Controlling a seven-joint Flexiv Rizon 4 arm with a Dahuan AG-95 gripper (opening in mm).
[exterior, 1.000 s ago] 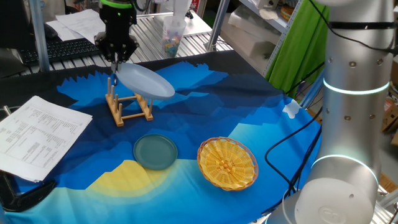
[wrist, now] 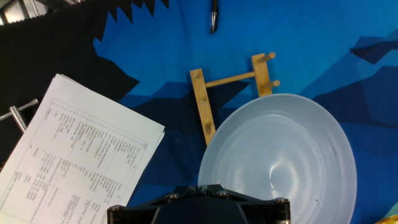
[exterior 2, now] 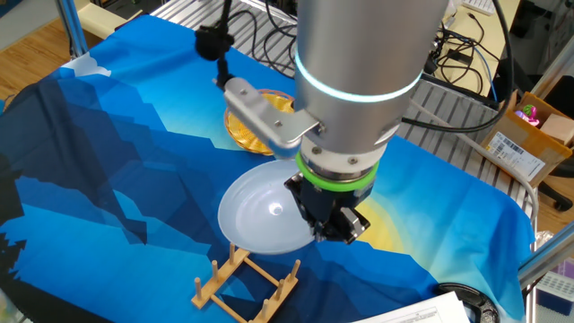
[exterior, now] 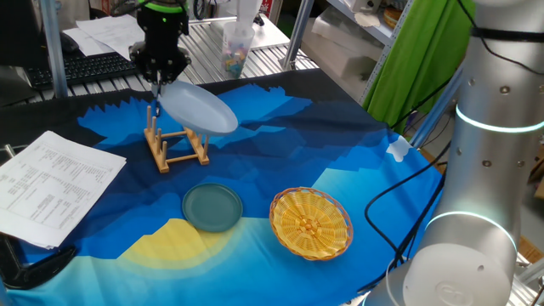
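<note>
A light blue plate [exterior: 198, 108] hangs tilted in the air, gripped at its edge by my gripper [exterior: 159, 87], which is shut on the rim. Beneath it on the cloth stands a wooden dish rack [exterior: 163, 159] with upright pegs; from this side the plate overlaps part of the rack. In the wrist view the plate [wrist: 283, 158] covers the rack's [wrist: 202, 102] lower right part, and the fingertips are hidden under the gripper body. Exterior view 2 shows the plate [exterior 2: 267, 208] beside the rack [exterior 2: 215, 283], with its rim running up to the gripper.
On the cloth lie a dark green plate [exterior: 212, 207] and a round wicker basket [exterior: 311, 223]. Papers [exterior: 59, 189] rest at the left, over a black clamp [exterior: 34, 269]. A pen [wrist: 214, 17] lies beyond the rack. Cloth right of the rack is clear.
The gripper and the light blue plate have shifted only slightly, the plate ending a little higher. The arm's large link at the right has swung somewhat rightward. Everything on the table stays put.
</note>
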